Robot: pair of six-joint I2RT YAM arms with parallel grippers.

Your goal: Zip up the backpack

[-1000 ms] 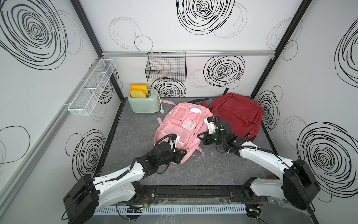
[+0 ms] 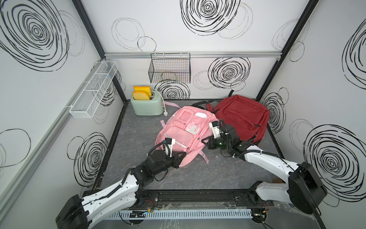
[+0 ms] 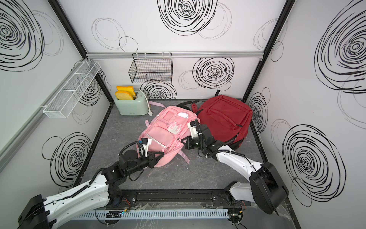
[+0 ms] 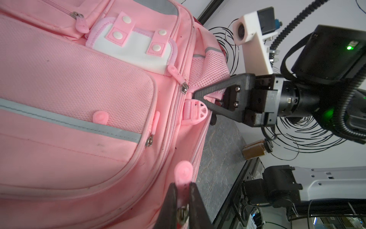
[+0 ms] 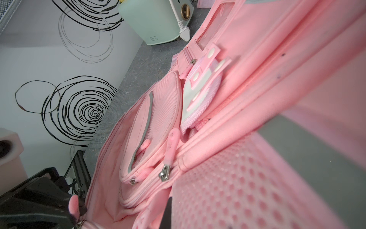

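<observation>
The pink backpack [image 2: 183,131] lies front-up mid-table. My left gripper [image 2: 176,160] is low at its front edge; in the left wrist view a pink zipper pull [image 4: 183,171] with metal slider sits between its fingertips, the gripper partly open or closing, grip unclear. My right gripper [image 2: 205,141] is at the bag's right side by the mesh pocket, shut, its tips mostly hidden in the fabric beside a pink buckle [image 4: 196,111].
A red backpack [image 2: 244,116] lies behind my right arm. A mint toaster [image 2: 148,106] with bread stands at the back left. Wire baskets hang on the walls. Bare table shows at the left and front.
My left gripper and arm have moved leftward along the bag's front edge, and the bag has shifted slightly with them. The right gripper has hardly moved.
</observation>
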